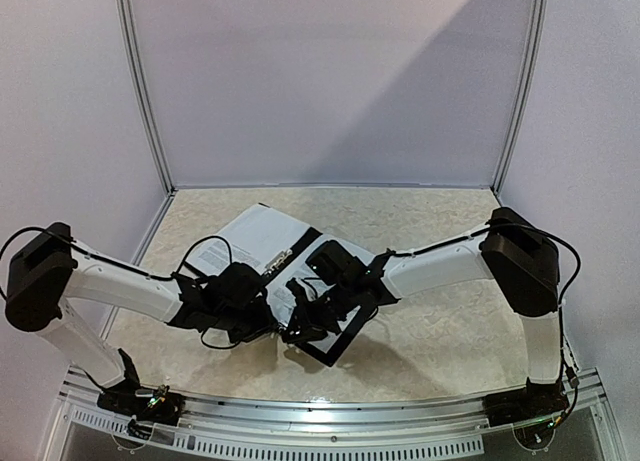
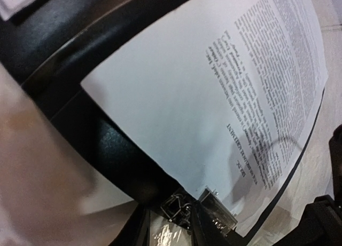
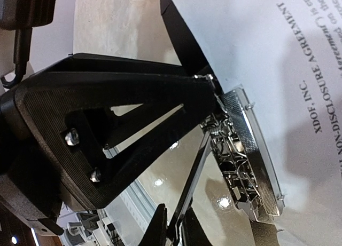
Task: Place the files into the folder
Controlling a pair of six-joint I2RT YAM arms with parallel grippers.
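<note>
A black folder (image 1: 333, 359) lies open and slanted, with white printed sheets (image 1: 240, 243) on both halves. Near the front edge, a metal clip (image 3: 246, 150) sits at the edge of the printed page. The tips of my left gripper are apart, with shiny clip parts visible between and beyond them. From the right wrist side, its black fingers (image 3: 200, 94) reach the clip's end. A thin metal lever (image 3: 192, 176) runs from the clip down between the tips of my right gripper; whether they pinch it is unclear.
The folder's spine carries another metal clip (image 1: 278, 261). Both arms meet closely at the front of the folder, their grippers almost touching. Bare table (image 1: 450, 331) extends to the right, and the back strip is clear.
</note>
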